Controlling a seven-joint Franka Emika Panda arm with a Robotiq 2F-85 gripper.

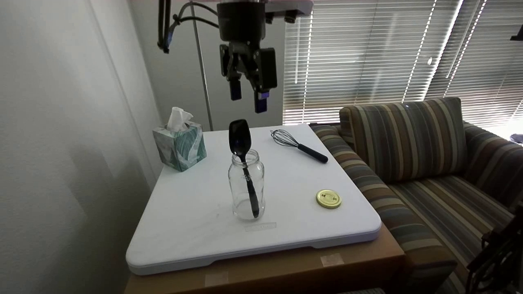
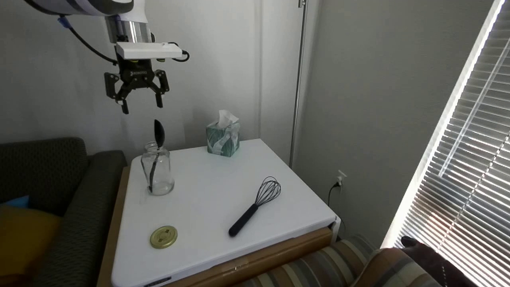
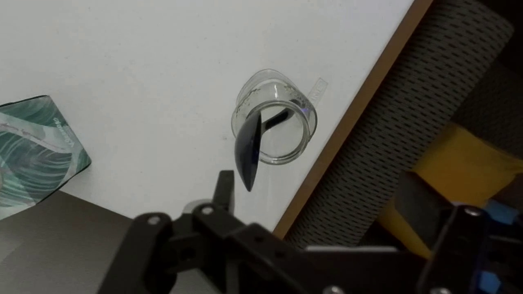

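Observation:
A clear glass jar (image 1: 238, 193) stands upright and uncapped on the white table. Inside it leans a black spoon (image 1: 240, 139), handle down, its bowl sticking out above the rim. My gripper (image 1: 248, 100) hangs above the spoon, open and empty, apart from it. In exterior view 2 the gripper (image 2: 142, 108) is likewise over the spoon's bowl (image 2: 159, 133). From the wrist, the spoon's bowl (image 3: 248, 151) shows near one fingertip (image 3: 225, 183), and the jar's mouth (image 3: 282, 159) lies beyond it.
A gold lid (image 1: 329, 199) lies flat right of the jar. Farther back are a whisk (image 1: 300, 146) and a tissue box (image 1: 180, 146). Between them the white table (image 2: 201, 205) is bare. Sofas stand along its sides.

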